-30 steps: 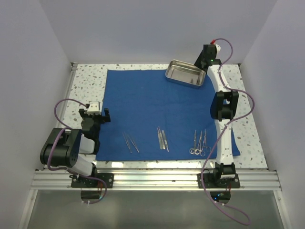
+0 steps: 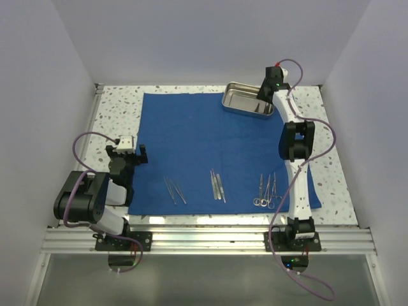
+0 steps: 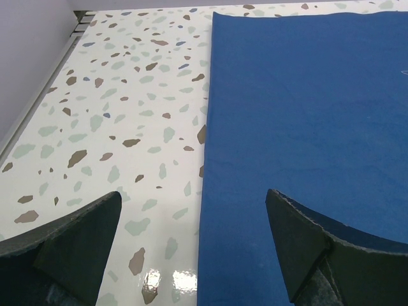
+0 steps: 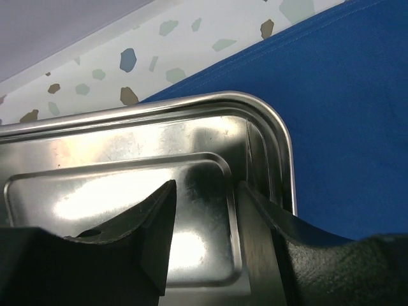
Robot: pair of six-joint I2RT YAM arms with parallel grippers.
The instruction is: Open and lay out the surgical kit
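A steel tray (image 2: 242,101) lies at the back right of the blue cloth (image 2: 191,134). My right gripper (image 2: 264,97) is over the tray's right end; in the right wrist view its fingers (image 4: 153,236) are apart, low inside the tray near a corner, with a thin shiny strip there that I cannot identify. My left gripper (image 2: 126,153) stands open at the cloth's left edge, with nothing between its fingers. At the front of the cloth lie tweezers (image 2: 169,190), scalpel handles (image 2: 219,187) and several scissor-like instruments (image 2: 261,189).
The speckled table (image 2: 328,178) shows around the cloth, with walls at the back and sides. The middle and back left of the cloth are clear.
My right gripper has moved left and toward the front, from beyond the tray's right corner to over its right end. The left arm is unchanged.
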